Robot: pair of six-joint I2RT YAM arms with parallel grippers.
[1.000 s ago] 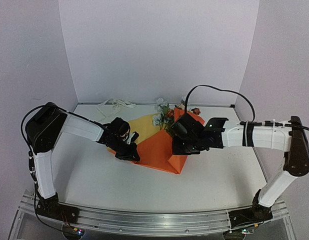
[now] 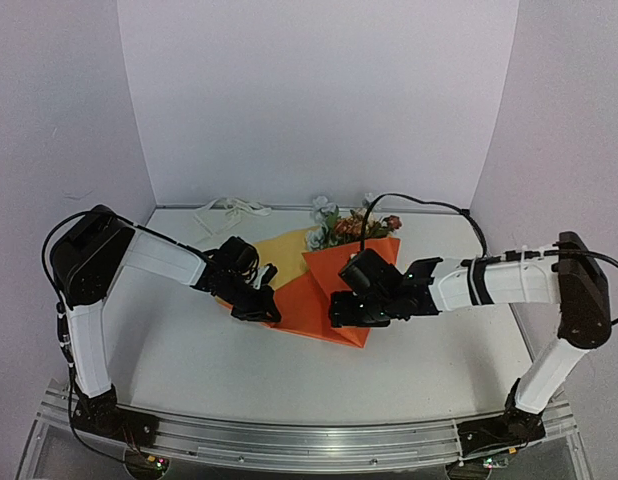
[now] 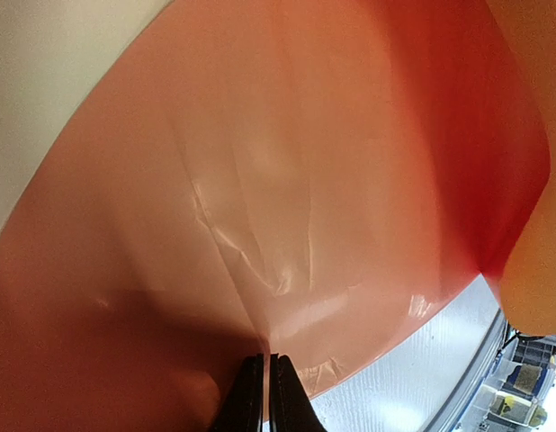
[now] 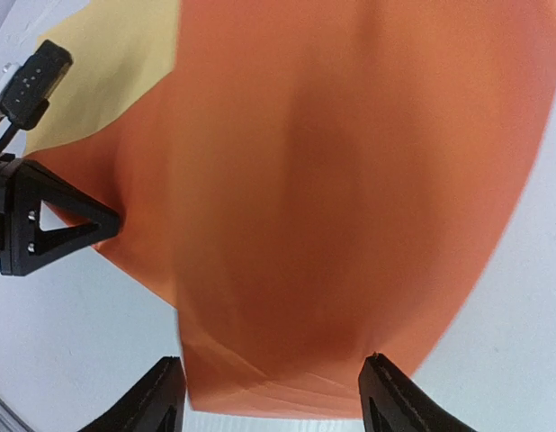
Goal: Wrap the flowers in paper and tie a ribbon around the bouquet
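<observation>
The fake flowers (image 2: 349,228), white, blue-grey and orange-red with green leaves, lie at the back of the orange paper (image 2: 301,300). A right flap (image 2: 324,264) of it is folded over, hiding the stems. Yellow paper (image 2: 279,247) shows at the left. My left gripper is shut at the paper's front left edge; creases run to its tips, but whether paper is pinched between them cannot be told. My right gripper stands open above the folded flap, its fingers apart with nothing gripped.
A pale ribbon (image 2: 234,209) lies loose at the back left of the white table (image 2: 219,370). Free room stretches along the front and at the right. Walls enclose the back and sides; a metal rail (image 2: 309,440) runs along the front.
The right gripper went slightly left over the paper and toward the front. The right flap now lies folded across the stems. My left arm has stayed still.
</observation>
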